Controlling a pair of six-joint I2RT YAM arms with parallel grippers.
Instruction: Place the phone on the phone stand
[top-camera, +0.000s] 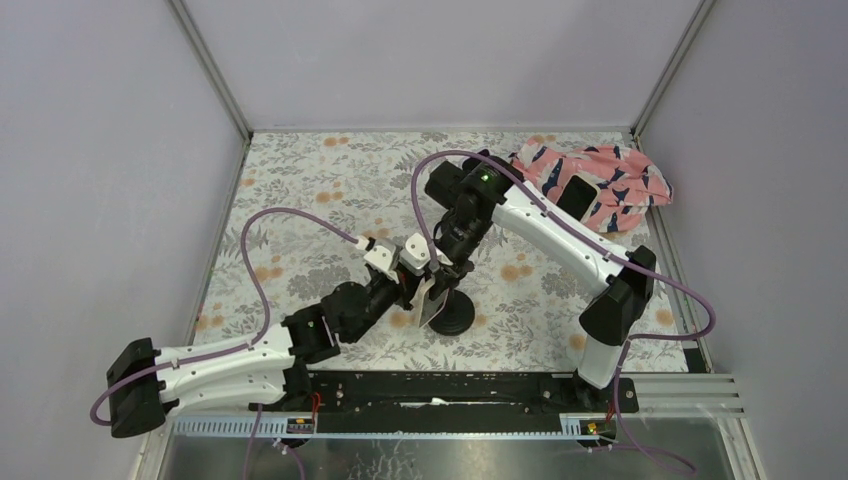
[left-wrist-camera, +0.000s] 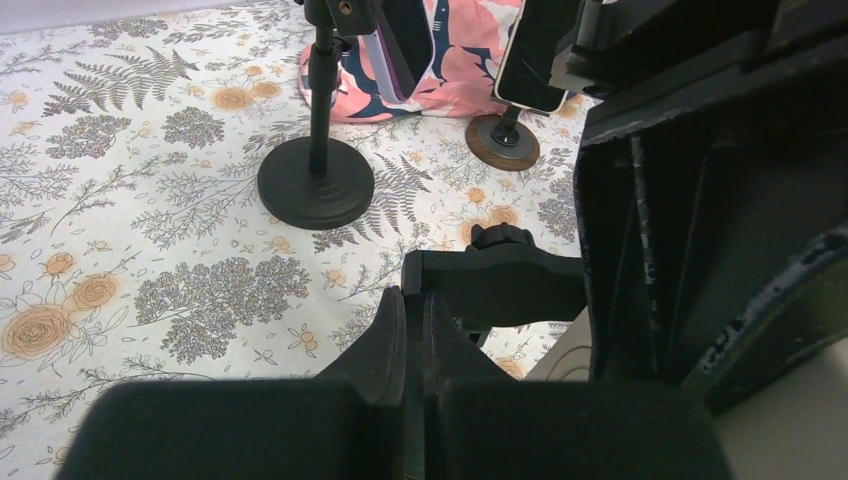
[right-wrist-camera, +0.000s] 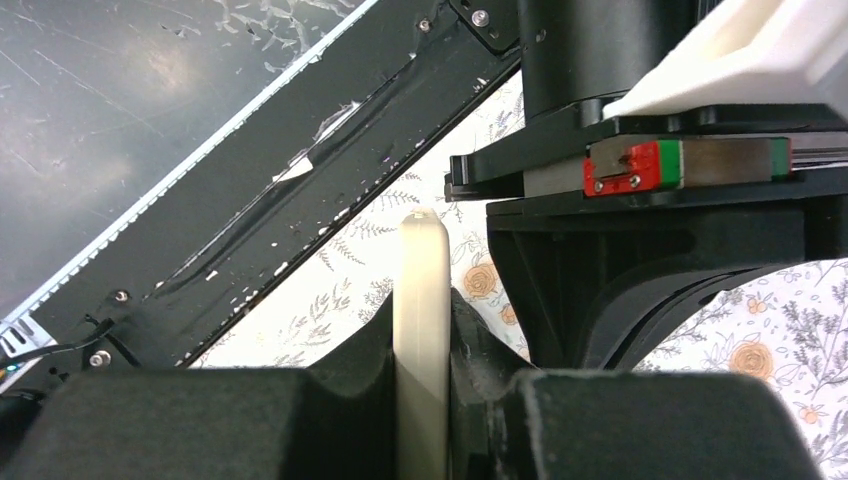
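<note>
In the top view both grippers meet over a black round stand base (top-camera: 453, 322) at the front centre, beside a white-edged phone (top-camera: 428, 308). My left gripper is shut on a black bar of the stand, seen in the left wrist view. My right gripper is shut on the phone, whose pale edge (right-wrist-camera: 422, 260) stands up between the fingers in the right wrist view. The point where phone and stand meet is hidden by the grippers.
Other stands with phones stand at the back right, one black (left-wrist-camera: 315, 185), one on a wooden base (left-wrist-camera: 480, 145). A pink patterned cloth (top-camera: 630, 175) lies there. The left half of the table is clear.
</note>
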